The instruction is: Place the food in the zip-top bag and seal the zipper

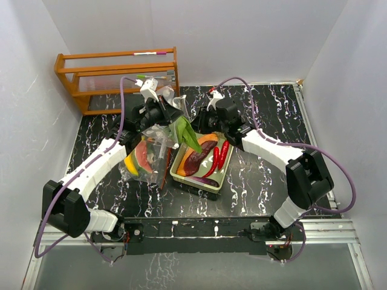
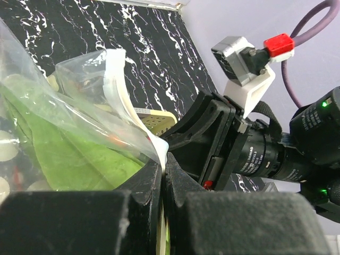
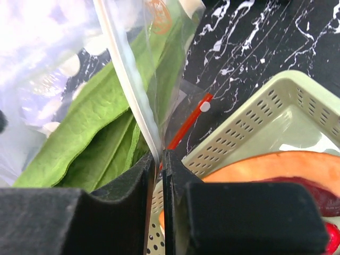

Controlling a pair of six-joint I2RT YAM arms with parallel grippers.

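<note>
A clear zip bag holding green leafy food (image 1: 188, 134) hangs between my grippers. My left gripper (image 1: 172, 115) is shut on the bag's white top edge. My right gripper (image 1: 199, 124) has its fingers close together at the bag's other edge strip (image 3: 127, 69); whether they grip it is unclear. A green tray (image 1: 194, 185) below holds an orange piece (image 3: 255, 167), dark purple pieces and two red peppers (image 1: 224, 154). A second bag (image 1: 151, 175) with a yellow piece and a watermelon slice lies left of the tray.
A wooden rack (image 1: 115, 53) with pens stands at the back left. The marble table (image 1: 254, 193) is clear right of the tray. Walls close in on both sides.
</note>
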